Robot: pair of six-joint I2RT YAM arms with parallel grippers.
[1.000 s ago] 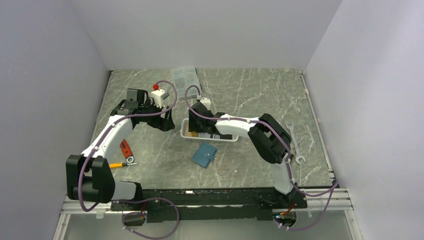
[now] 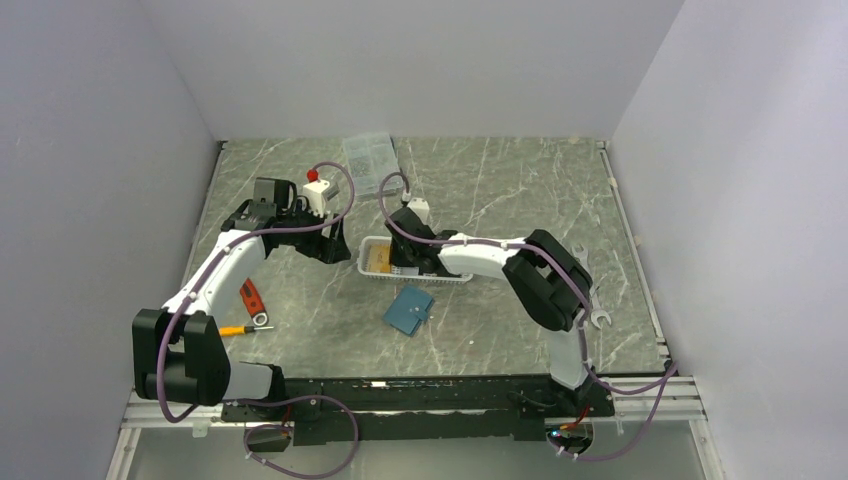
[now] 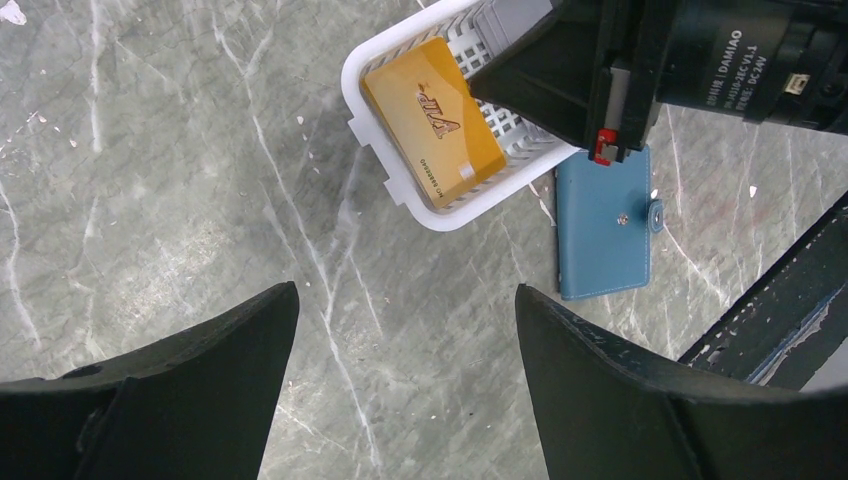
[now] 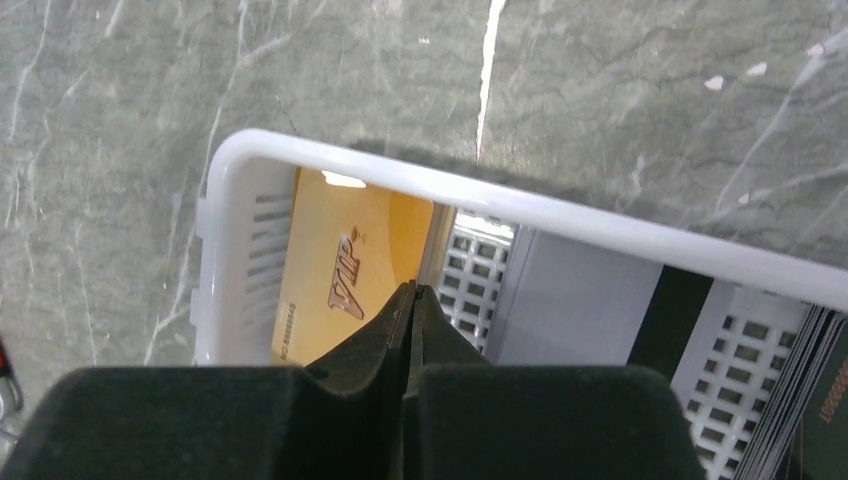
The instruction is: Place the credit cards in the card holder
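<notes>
A gold VIP card stack (image 3: 425, 115) lies at the left end of a white basket (image 4: 600, 224), with grey cards (image 4: 575, 295) and dark cards further right. My right gripper is shut, nothing showing between its fingers, and its tips point down at the gold card's right edge. The blue card holder (image 2: 408, 310) lies closed on the table in front of the basket. My left gripper stands open and empty over bare table, left of the basket.
Behind the basket lies a clear plastic box (image 2: 371, 163). A red tool (image 2: 253, 301) and an orange screwdriver (image 2: 240, 330) rest at the left, a wrench (image 2: 599, 315) at the right. Bare table lies around the card holder.
The right gripper has moved a little to the right, uncovering more of the gold card. Its fingers have closed at that card's right edge and missed the card, which still lies in the basket. The basket has shifted slightly left. My left arm looks the same.
</notes>
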